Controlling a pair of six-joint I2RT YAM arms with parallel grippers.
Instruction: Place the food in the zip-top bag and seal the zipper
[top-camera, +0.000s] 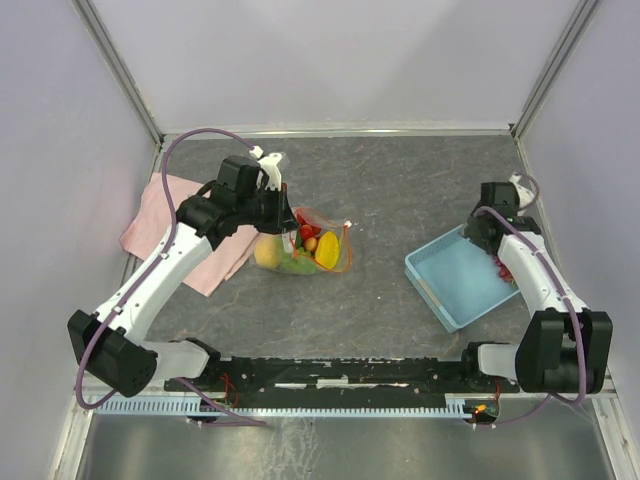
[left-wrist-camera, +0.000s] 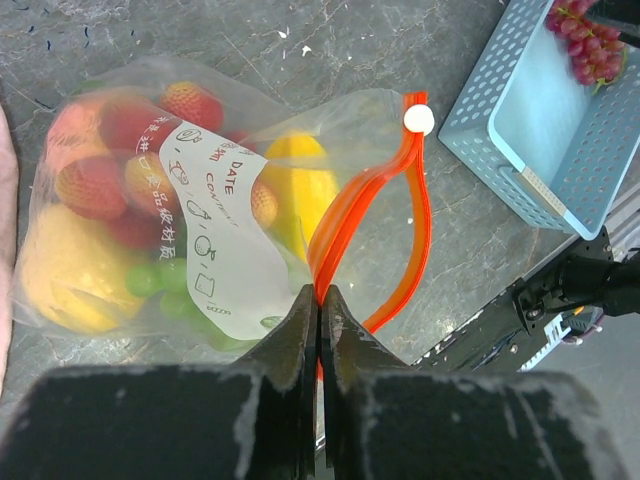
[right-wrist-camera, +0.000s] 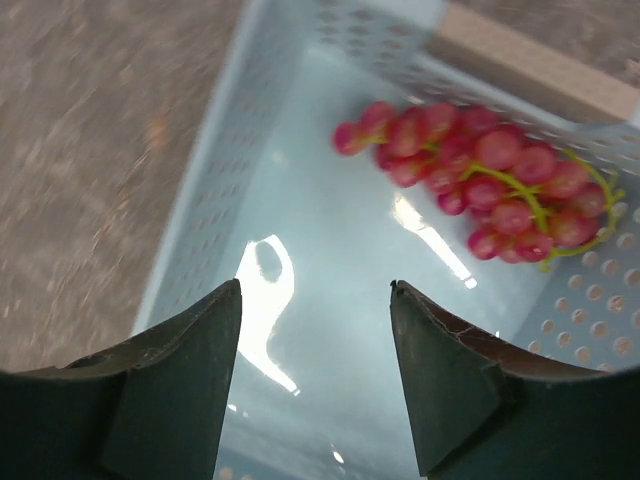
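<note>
On the left of the table lies the clear zip top bag (left-wrist-camera: 230, 230) with an orange rim, filled with several fruits, among them a yellow mango (left-wrist-camera: 300, 195). My left gripper is shut on the bag's orange zipper rim (left-wrist-camera: 345, 225), and the mouth gapes beside it. Over the blue basket (top-camera: 463, 280) hangs my right gripper, its fingers apart and nothing between them. Red grapes (right-wrist-camera: 490, 175) with a green stem lie in the basket's corner, ahead of those fingers in the right wrist view.
A pink cloth (top-camera: 190, 235) lies at the left, partly under my left arm. The basket's raised walls (right-wrist-camera: 215, 150) surround the grapes. Bare grey table (top-camera: 370, 180) stretches between the bag and the basket.
</note>
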